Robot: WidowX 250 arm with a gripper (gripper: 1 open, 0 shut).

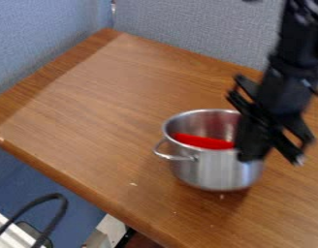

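Observation:
A steel pot [211,170] with a side handle stands on the wooden table, right of centre in the camera view. A red object [201,140] lies inside it. My black gripper [259,145] is over the pot's right side, motion-blurred; its fingertips and whatever is between them cannot be made out clearly.
The wooden table [84,107] is clear to the left and behind. Grey-blue panels stand beyond its left and back edges. A black cable [51,199] and a white object lie below the left front edge.

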